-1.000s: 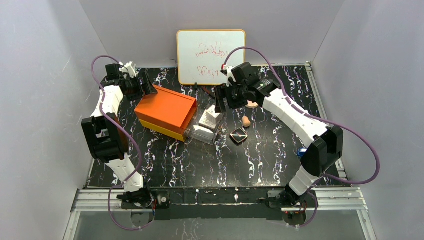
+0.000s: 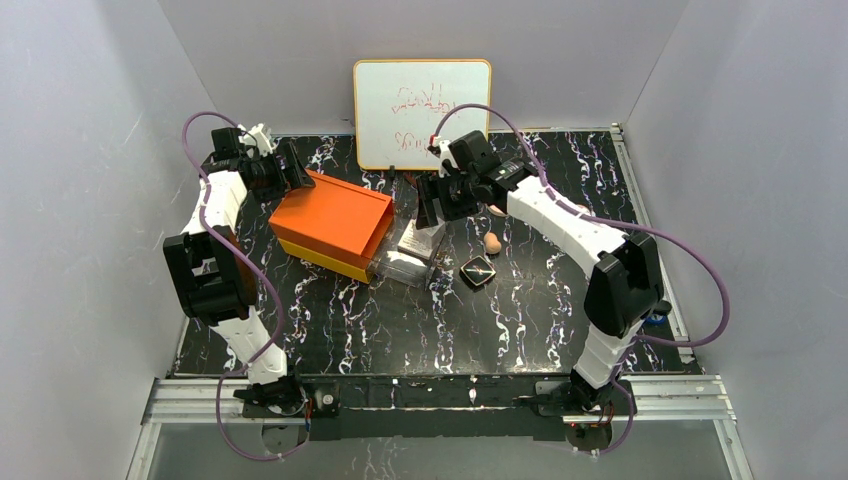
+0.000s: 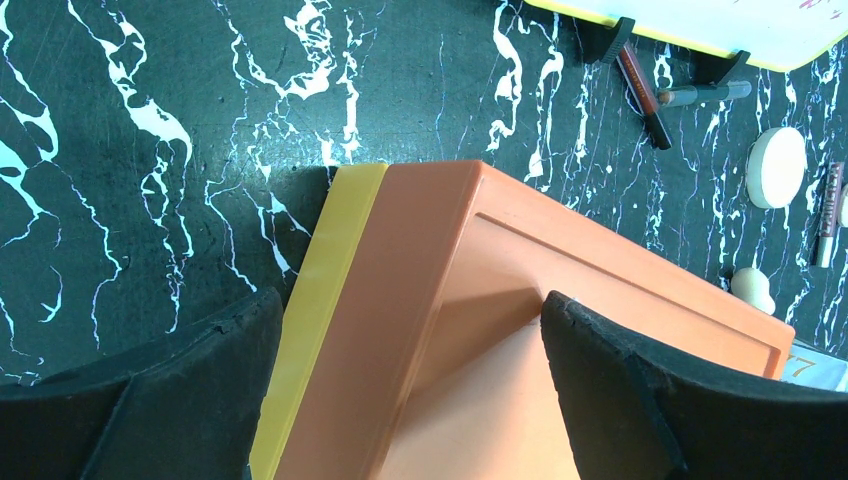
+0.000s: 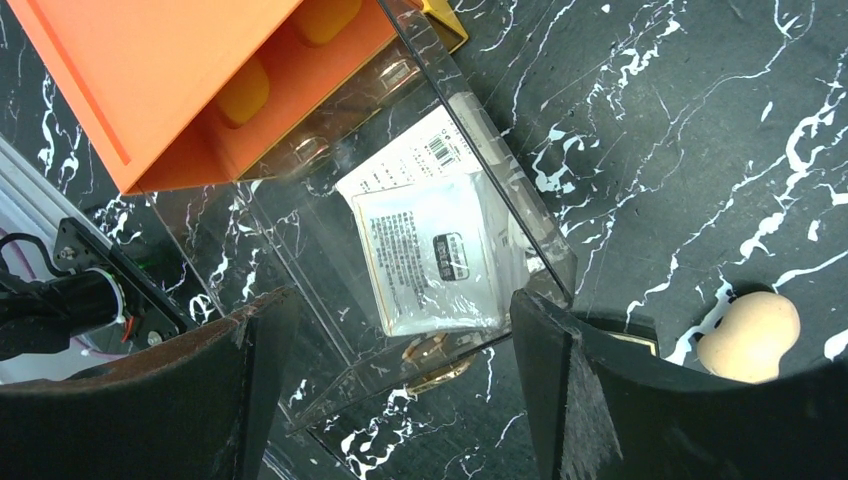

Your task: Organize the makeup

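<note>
An orange box with a yellow base (image 2: 330,222) stands at the left of the table, its clear drawer (image 2: 402,268) pulled out to the right. Inside the drawer lie a silvery packet (image 4: 430,258) and a white barcoded packet (image 4: 410,160). My left gripper is open at the box's back left corner, its fingers to either side of the orange and yellow wall; contact cannot be told. Above the drawer's outer end, my right gripper hangs open with nothing between its fingers. A black compact (image 2: 477,271) and a beige sponge (image 2: 492,243) lie right of the drawer.
Behind the box stands a whiteboard (image 2: 423,115). Near its foot lie a dark red pencil (image 3: 640,90), a grey-green pencil (image 3: 704,93) and a round white puff (image 3: 776,167). The front middle of the table is clear.
My right gripper has moved left, from the drawer's right side to above its outer end. The left arm, the box and the drawer look unmoved.
</note>
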